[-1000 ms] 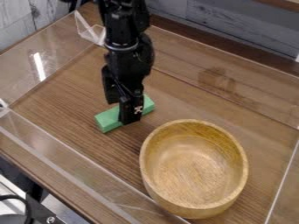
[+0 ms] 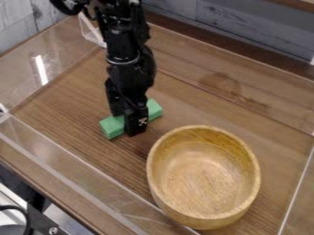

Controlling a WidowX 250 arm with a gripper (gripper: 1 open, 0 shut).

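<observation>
A black robot arm reaches down from the top of the camera view to a small green block (image 2: 117, 125) lying on the wooden table. The gripper (image 2: 130, 115) is low at the block, its dark fingers over and around the middle of it. I cannot tell whether they touch it or how far they are open.
A large empty tan wooden bowl (image 2: 203, 158) sits at the lower right, a short way from the block. The wooden table (image 2: 61, 151) is clear to the left and upper right. Clear-edged panels border it on the left, and a dark cable lies at the bottom left corner.
The gripper has shifted slightly and sits a little differently over the block. The block and bowl look unmoved.
</observation>
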